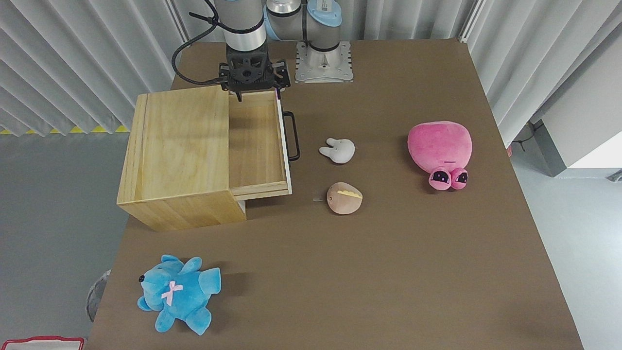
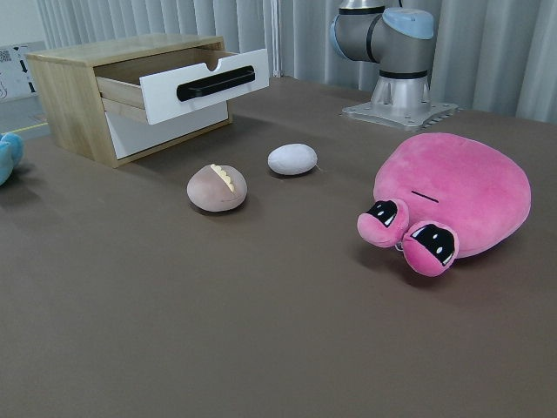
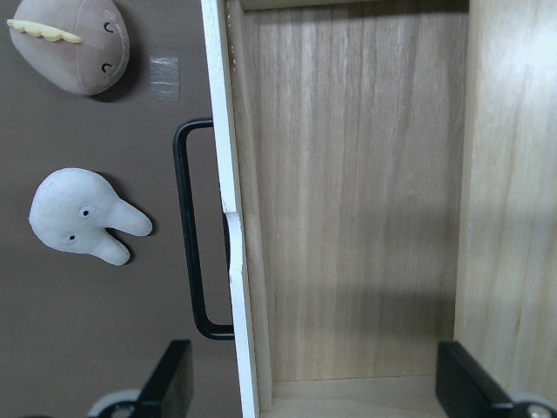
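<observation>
My gripper (image 1: 258,93) hangs over the back end of a pulled-out, empty drawer (image 1: 254,146) in a light wooden cabinet (image 1: 175,146). In the wrist view its two fingers stand wide apart at the bottom, open, the drawer below between them. The drawer's white front carries a black handle (image 3: 191,244). Beside it on the table lie a small white plush bunny (image 1: 341,149) and a round beige plush (image 1: 342,199) with a pale crest.
A pink plush (image 1: 438,146) with big eyes lies at the right. A blue bear (image 1: 181,294) lies front left. The robot base (image 1: 323,67) stands at the back. The table (image 1: 396,274) is clear at the front right.
</observation>
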